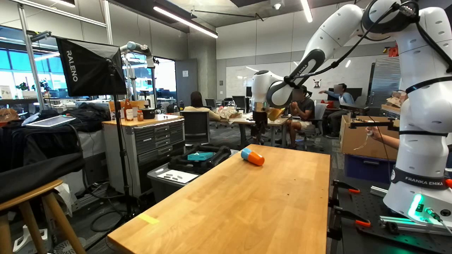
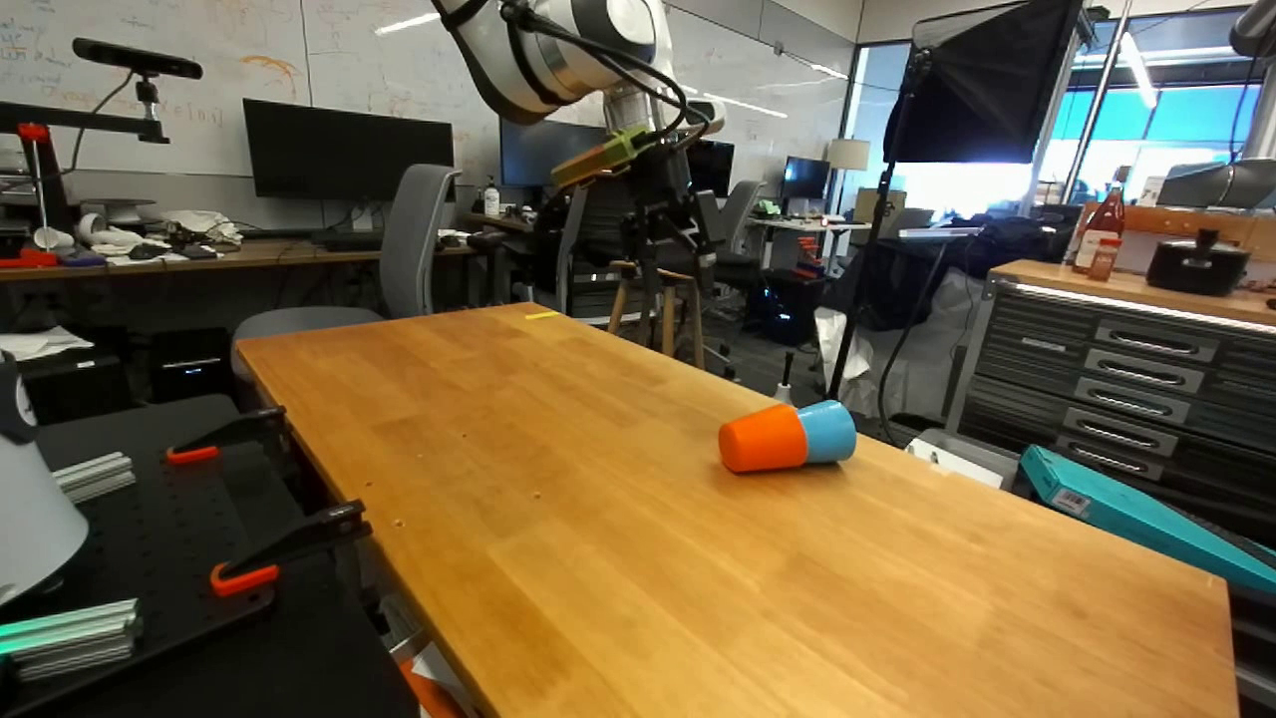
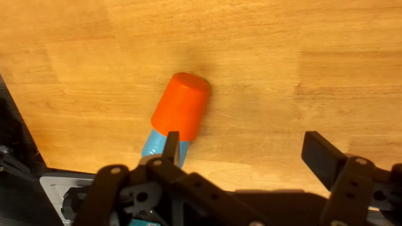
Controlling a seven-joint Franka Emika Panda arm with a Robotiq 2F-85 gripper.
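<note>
An orange cup (image 3: 182, 103) lies on its side on the wooden table, with a blue cup (image 3: 154, 143) lodged partly inside its mouth. In exterior view 2 the orange cup (image 2: 763, 439) and blue cup (image 2: 827, 432) lie in one line near the table's edge. My gripper stands open above the table, nothing between its fingers. One finger (image 3: 172, 147) covers part of the blue cup in the wrist view. From exterior view 1, the gripper (image 1: 256, 139) hangs higher than the tipped cups (image 1: 253, 156).
Most of the tabletop (image 1: 254, 203) is bare, with a strip of yellow tape (image 1: 148, 218) at one end. Past the table's edge stands a grey bin (image 1: 169, 182) with a teal box (image 1: 200, 156) by it. Clamps (image 1: 351, 218) grip the table's robot side.
</note>
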